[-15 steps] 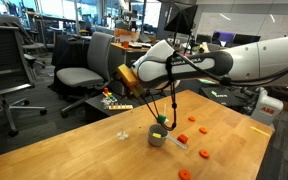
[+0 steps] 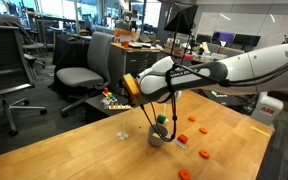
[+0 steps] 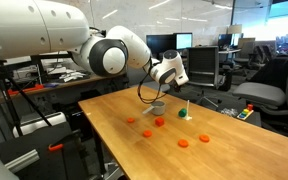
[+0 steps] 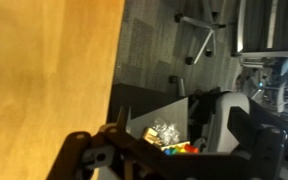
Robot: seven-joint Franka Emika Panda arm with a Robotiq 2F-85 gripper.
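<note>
My gripper stands open with nothing between its dark fingers, seen at the bottom of the wrist view. In exterior view 2 the gripper (image 3: 181, 77) hangs above the table's far side, higher than the grey cup (image 3: 159, 106). The cup (image 2: 156, 138) stands upright on the wooden table (image 2: 74, 155); a hanging cable partly crosses it in exterior view 1. Close to the cup is a small green object (image 3: 183, 113). Several red and orange pieces, one of them a red piece (image 3: 160, 121), lie spread on the tabletop.
A pale utensil (image 2: 180, 141) lies beside the cup. Beyond the table edge, a bin of colourful items (image 4: 179, 148) and a grey office chair (image 2: 82, 75) stand over the floor. The table's near left part is clear in exterior view 1.
The end of my arm has come down somewhat and its tilt has altered, with the hanging cable shifting too. The cup and the small pieces appear unmoved.
</note>
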